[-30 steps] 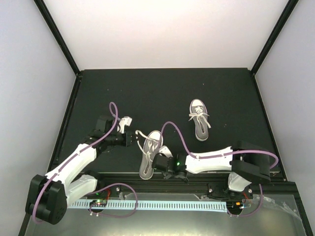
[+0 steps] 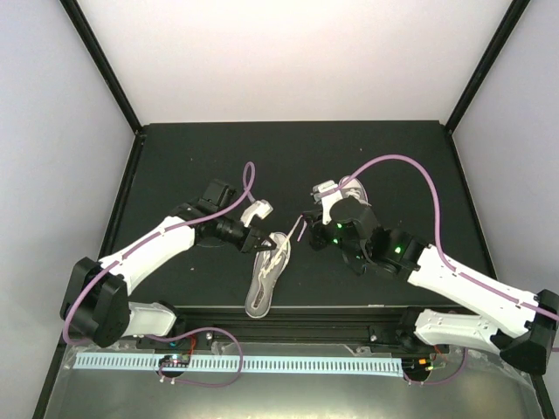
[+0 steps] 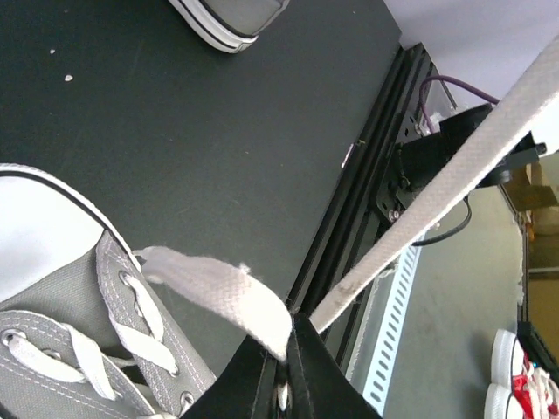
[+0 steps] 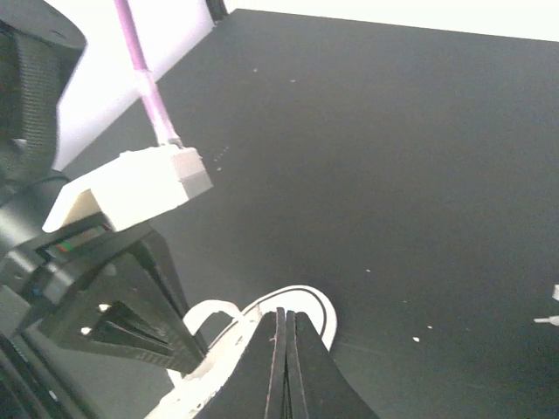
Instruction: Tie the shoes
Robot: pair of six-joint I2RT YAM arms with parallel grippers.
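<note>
A grey shoe (image 2: 262, 288) lies at the front middle of the black mat, its laces pulled up. Over its toe, my left gripper (image 2: 269, 245) is shut on a white lace (image 3: 236, 297), seen rising between its fingertips in the left wrist view; another stretch of lace (image 3: 445, 192) runs up to the right. My right gripper (image 2: 307, 218) is held up to the right, shut, at the upper end of a taut lace; in the right wrist view its fingers (image 4: 323, 384) hide whatever is between them. A second grey shoe (image 2: 354, 188) is partly behind the right arm.
The black mat (image 2: 218, 148) is clear at the back and back left. A metal rail (image 2: 244, 363) runs along the front edge. The two arms come in from the front corners and stand close together.
My right gripper has moved up and rightward from the front shoe, drawing lace out. My left gripper has moved right over that shoe. The right arm now covers much of the second shoe.
</note>
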